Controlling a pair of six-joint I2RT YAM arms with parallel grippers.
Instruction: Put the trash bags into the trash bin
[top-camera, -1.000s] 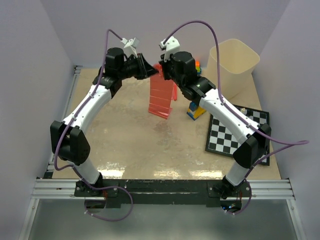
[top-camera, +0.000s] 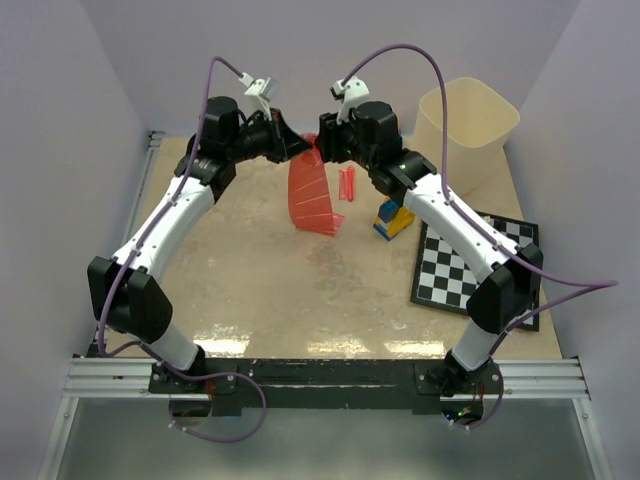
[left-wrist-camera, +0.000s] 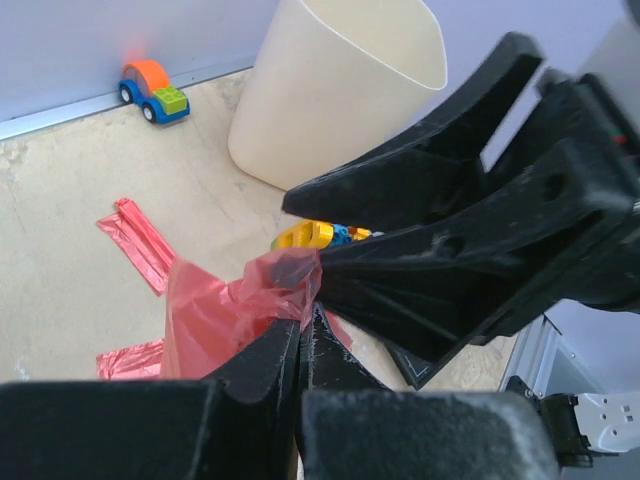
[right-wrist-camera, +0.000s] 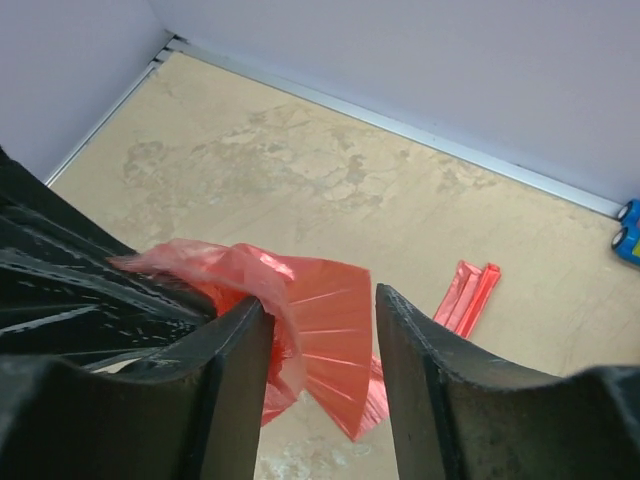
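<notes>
A thin red trash bag (top-camera: 310, 195) hangs unfolded between both grippers over the table. My left gripper is shut on its crumpled top edge. My right gripper is part open at the bag, one finger against the red film; whether it grips it is unclear. Folded red bags lie on the table behind, also in the right wrist view (right-wrist-camera: 468, 300). The cream trash bin (top-camera: 465, 135) stands at the back right.
A toy car (left-wrist-camera: 155, 95) is by the back wall. A blue and yellow toy (top-camera: 392, 218) and a checkerboard (top-camera: 445, 275) lie right of centre. The front and left of the table are clear.
My left arm has shifted a little, and my right gripper slightly right. The hanging bag's lower part has swung slightly left.
</notes>
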